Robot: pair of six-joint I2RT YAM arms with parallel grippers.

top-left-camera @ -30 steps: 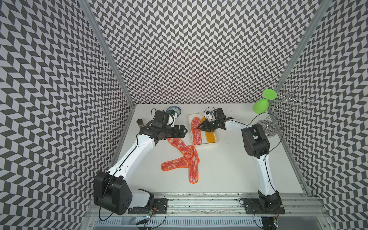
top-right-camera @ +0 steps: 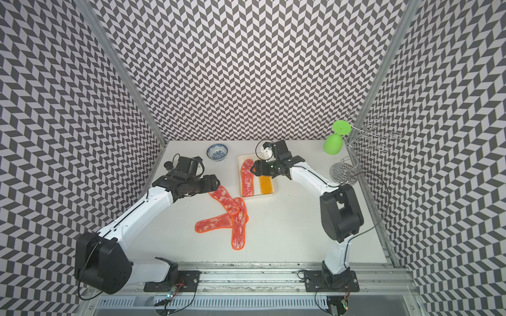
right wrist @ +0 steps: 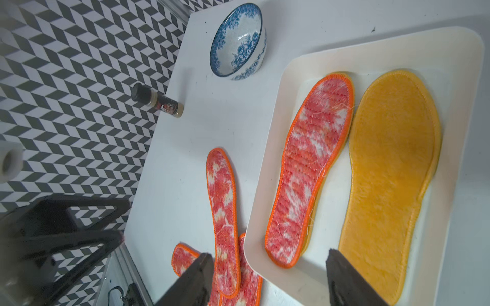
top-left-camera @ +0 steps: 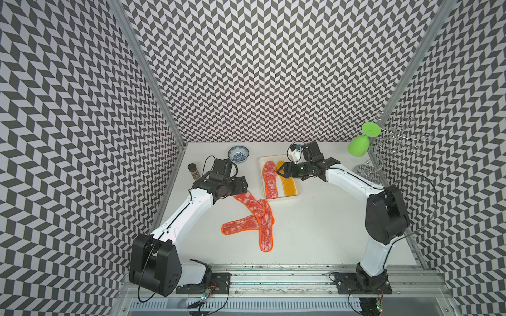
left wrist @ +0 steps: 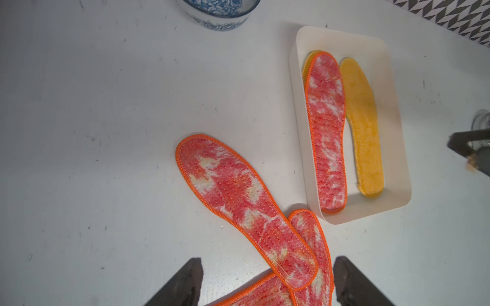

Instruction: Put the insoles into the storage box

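The white storage box holds a red marbled insole on its left side, lying over a yellow edge, and a yellow insole on its right. Outside, several red insoles cross each other on the table: one slants on top, one reaches left, another points to the front. My left gripper hangs above the slanting insole, fingers apart and empty. Over the box, my right gripper is also open with nothing between its fingers.
A blue-and-white bowl stands behind the left gripper, with a spice jar at the left edge. A green goblet hangs on a wire rack at the right. The table's right front is clear.
My left gripper has shifted slightly left and toward the front. The right arm's elbow has swung outward to the right, and its gripper has moved a little right. The insoles lie unmoved.
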